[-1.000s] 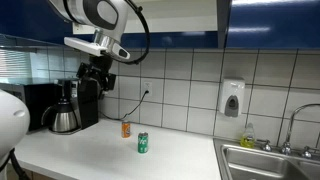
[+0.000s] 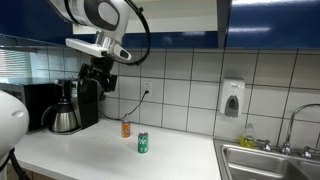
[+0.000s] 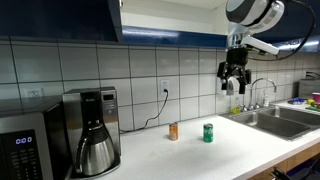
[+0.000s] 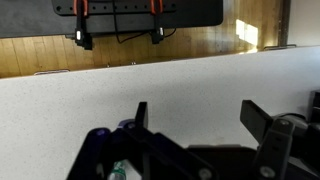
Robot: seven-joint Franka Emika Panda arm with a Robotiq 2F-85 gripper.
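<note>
My gripper (image 2: pixel 93 82) hangs high above the left part of the white counter in exterior view 1. The wrist view shows the gripper open, its dark fingers wide apart over bare counter. A green can (image 2: pixel 143 143) and a smaller orange can (image 2: pixel 126 129) stand upright on the counter, well below and apart from the gripper. In exterior view 2 the orange can (image 3: pixel 173 131) is left of the green can (image 3: pixel 208 132). Only part of the green can (image 4: pixel 119 171) shows at the wrist view's bottom edge.
A coffee maker with a steel carafe (image 3: pixel 95 150) and a microwave (image 3: pixel 25 145) occupy one end of the counter. At the other end are a sink (image 2: pixel 262 162), a faucet (image 2: pixel 291 125) and a soap bottle (image 2: pixel 248 136). Dark cabinets (image 2: pixel 270 25) hang overhead. The counter's middle is mostly clear.
</note>
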